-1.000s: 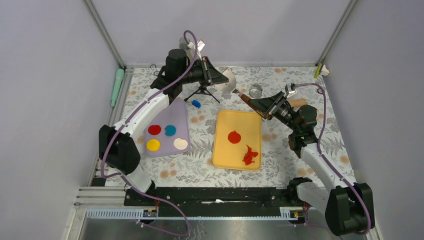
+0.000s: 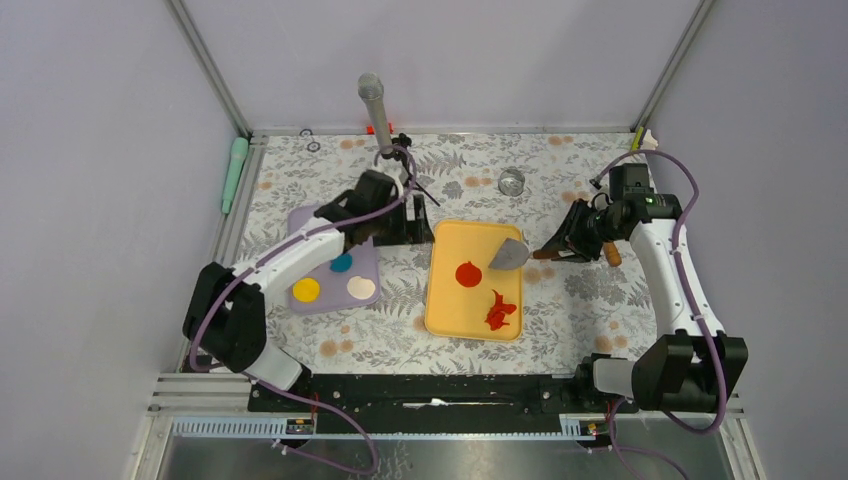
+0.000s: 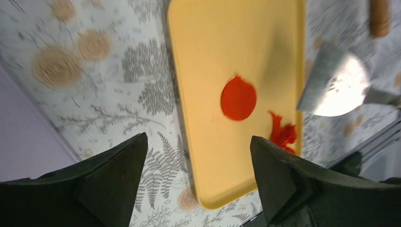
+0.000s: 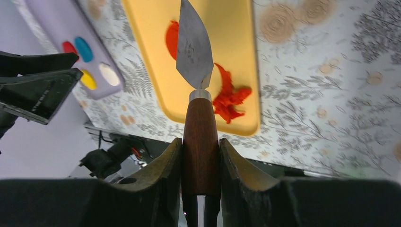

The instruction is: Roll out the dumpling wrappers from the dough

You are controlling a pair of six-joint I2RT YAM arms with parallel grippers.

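Note:
My right gripper is shut on the wooden handle of a metal spatula (image 4: 193, 45), whose blade hangs over the right side of the yellow tray (image 2: 450, 320). The tray holds a flat red dough round (image 3: 239, 99) and a torn red dough piece (image 4: 227, 101). My left gripper is open above the tray's left side, nothing between its fingers. Left of it a lavender board (image 2: 330, 300) carries yellow (image 2: 306, 290), cream (image 2: 361, 288) and blue (image 2: 341, 262) discs.
A glass cup (image 2: 511, 182) stands behind the tray. A wooden roller (image 2: 613, 254) lies at the right, partly under my right arm. A mic stand (image 2: 372, 100) rises at the back. The front right of the mat is clear.
My left gripper has come forward from the back toward the tray and board. My right gripper has moved down and right, bringing the spatula over the tray's right side.

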